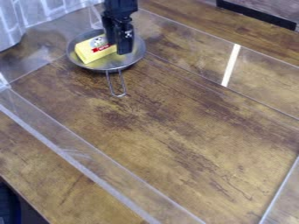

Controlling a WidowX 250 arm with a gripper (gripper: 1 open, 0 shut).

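Note:
A grey metal pan (129,59) with a wire handle (115,87) pointing toward the front lies at the upper left of the table. In it rests a yellow block (89,53) with a red and white label. My black gripper (118,45) is down at the pan, open, right beside the block's right end; whether it touches the block is hard to tell.
The wooden table (176,131) is clear in the middle and right, crossed by transparent strips. A crumpled pale cover (17,22) is at the far left, a dark panel (257,12) at the back right.

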